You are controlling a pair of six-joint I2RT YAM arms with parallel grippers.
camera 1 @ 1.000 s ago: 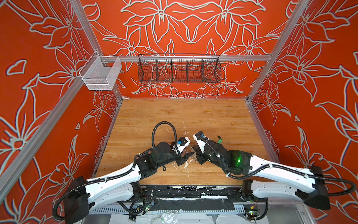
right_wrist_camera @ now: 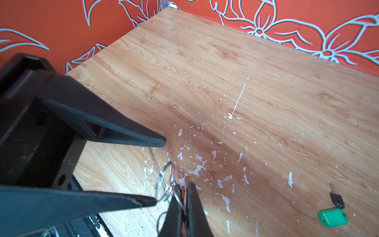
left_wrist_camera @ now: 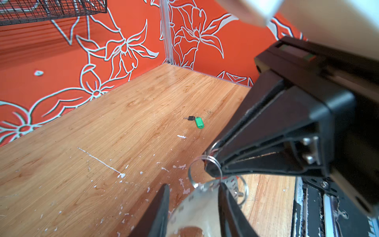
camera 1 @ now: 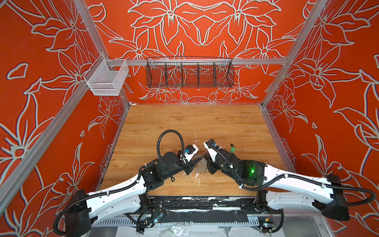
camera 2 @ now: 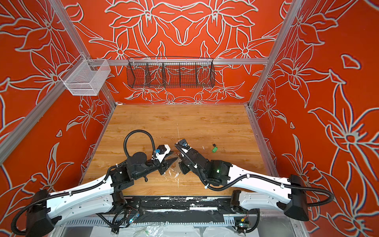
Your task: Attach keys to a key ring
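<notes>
Between my grippers, metal rings hang at the tips of my right gripper, which is shut on them. My left gripper is just left of them; in the left wrist view its fingertips stand part open below the rings, with no hold visible. On the wooden table, to the right rear, lie a black-headed key and a green tag.
The wooden table is otherwise clear at the back and sides. A black wire basket hangs on the back wall and a white basket at the left corner. Walls enclose the table.
My left gripper has moved a little to the left, away from my right gripper, which has hardly moved.
</notes>
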